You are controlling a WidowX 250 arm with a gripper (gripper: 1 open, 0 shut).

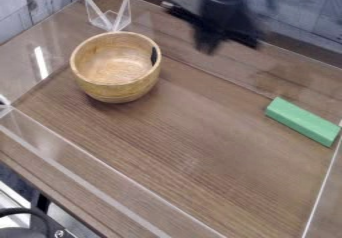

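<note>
The robot's gripper [207, 32] hangs at the top centre of the view, blurred, over the back of the table. Whether its fingers are open or shut is too blurred to tell. A wooden bowl [115, 82] stands at the upper left, below and left of the gripper. A green rectangular block [302, 120] lies at the right of the table.
A clear folded plastic piece [110, 15] is at the back left, behind the bowl. The wooden tabletop [187, 162] is clear in the middle and front. A wall [321, 12] runs along the back.
</note>
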